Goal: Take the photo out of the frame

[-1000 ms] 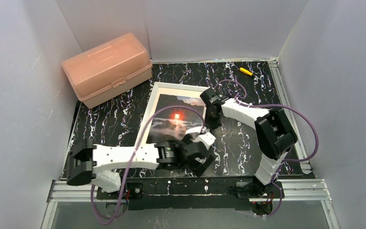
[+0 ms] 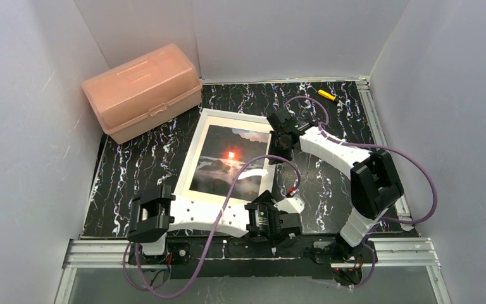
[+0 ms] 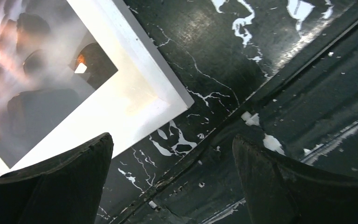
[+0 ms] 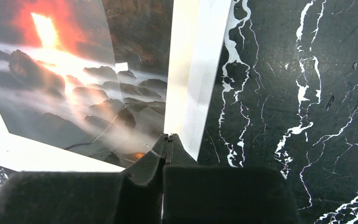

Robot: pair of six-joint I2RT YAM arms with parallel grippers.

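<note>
A white frame (image 2: 190, 156) with a cream mat lies flat on the black marbled table, and the sunset photo (image 2: 223, 145) sits inside it. In the right wrist view my right gripper is shut with its fingertips together over the mat, beside the frame's right bar (image 4: 205, 84); nothing is between them. The left wrist view has my left gripper open, its fingers wide apart around empty space. Below it lie the frame's near corner (image 3: 177, 103) and the table edge. From above, the left arm covers the frame's near side.
A large pink toolbox (image 2: 142, 92) stands at the back left. A yellow-handled tool (image 2: 327, 95) lies at the back right. Purple cables loop over both arms. Bare table (image 2: 316, 196) stretches to the right of the frame.
The left arm has shifted right, toward the table's near edge. My right gripper has just snapped shut without catching the frame's right bar.
</note>
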